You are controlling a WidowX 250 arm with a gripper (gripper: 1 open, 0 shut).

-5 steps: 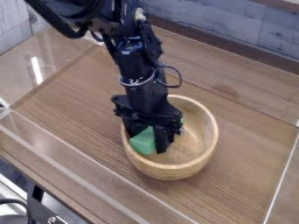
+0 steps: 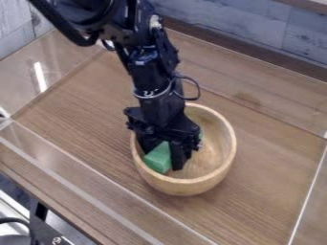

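A round wooden bowl point(image 2: 211, 168) sits on the wooden table. My black gripper point(image 2: 167, 150) reaches down into the bowl from above, its fingers around a green object point(image 2: 159, 160) at the bowl's left side. The gripper hides part of the object, and its exact shape cannot be told. Another small bit of green shows behind the fingers.
The wooden table point(image 2: 76, 115) is clear to the left and right of the bowl. A pale wall point(image 2: 255, 29) runs along the back. Dark cables and a metal edge are at the lower left.
The gripper and the green object have shifted very slightly within the bowl; otherwise little differs.
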